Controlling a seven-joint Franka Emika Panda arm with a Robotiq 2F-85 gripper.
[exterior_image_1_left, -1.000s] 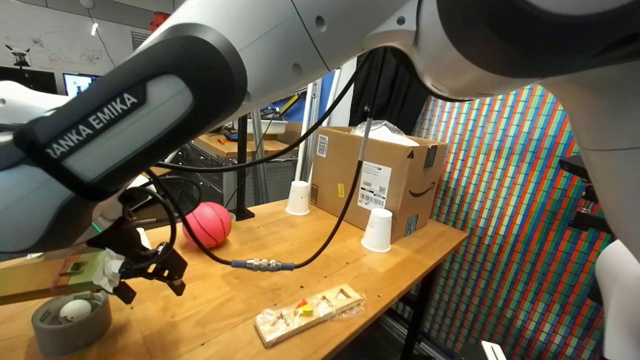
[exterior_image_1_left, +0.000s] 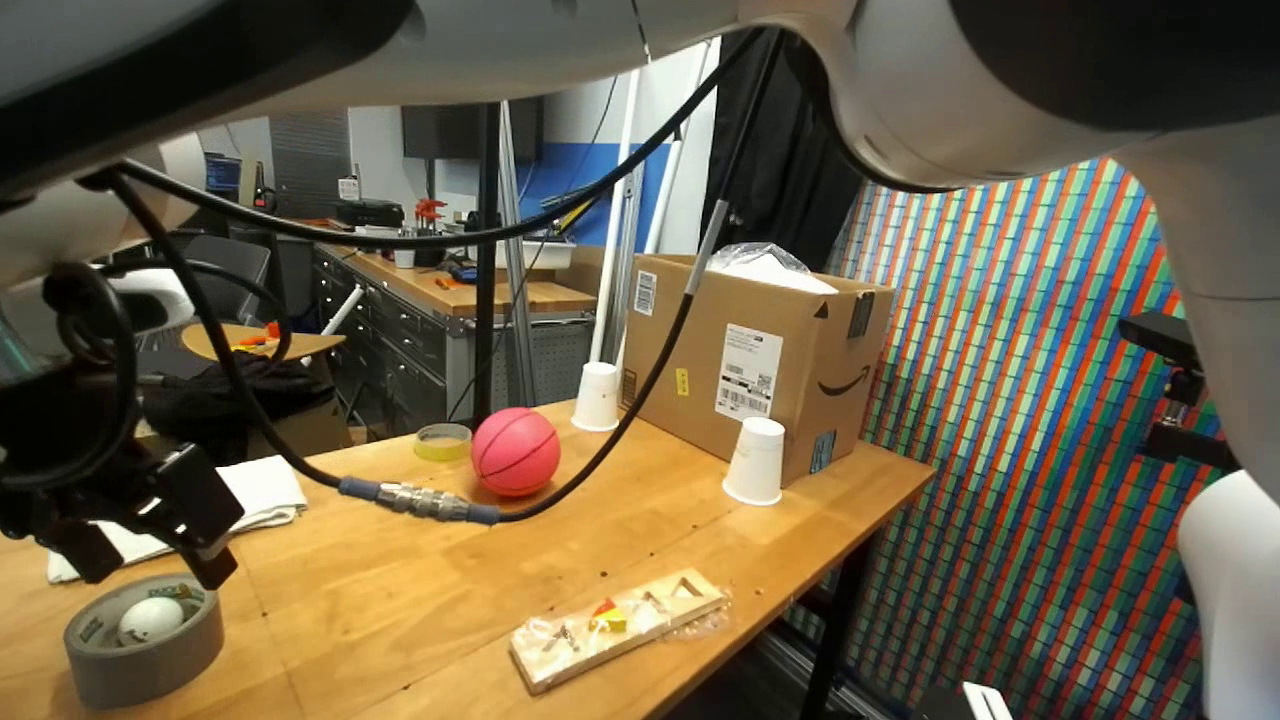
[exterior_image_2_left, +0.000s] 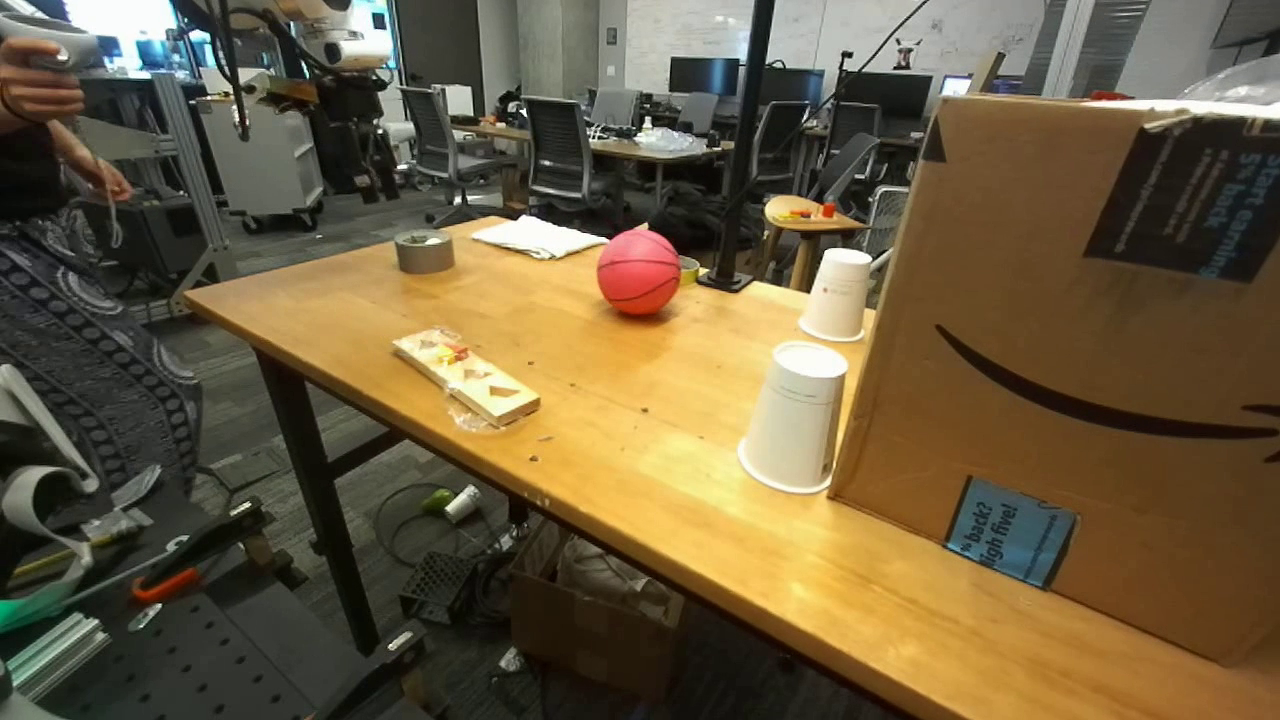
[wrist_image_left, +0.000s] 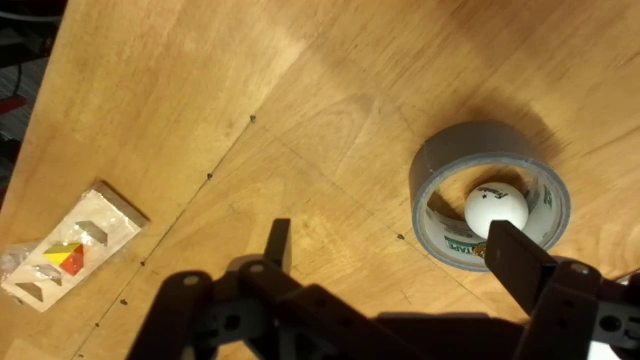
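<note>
A pink ball (exterior_image_1_left: 516, 451) with dark seams rests on the wooden table (exterior_image_2_left: 576, 396), in front of a yellow-edged tape roll (exterior_image_1_left: 443, 444). In the wrist view my gripper is open, and bare tabletop shows between its fingers. A grey tape roll (wrist_image_left: 438, 150) lies flat beneath the right finger, with a white ball (wrist_image_left: 495, 207) inside its ring. From the side, the gripper (exterior_image_1_left: 150, 558) hangs above that roll, left of the pink ball and apart from it. A wooden shape puzzle (wrist_image_left: 75, 252) lies to the left in the wrist view.
Two upturned white cups (exterior_image_1_left: 755, 462) stand by a large cardboard box (exterior_image_2_left: 1080, 336) at one end of the table. A folded white cloth (exterior_image_2_left: 540, 236) lies near the far edge, and a black pole (exterior_image_2_left: 744, 132) rises there. The table's middle is clear.
In exterior view 1, the pink ball has shifted right, uncovering the yellow-edged tape roll. My arm and gripper have moved left. The grey roll, puzzle and cups have stayed put.
</note>
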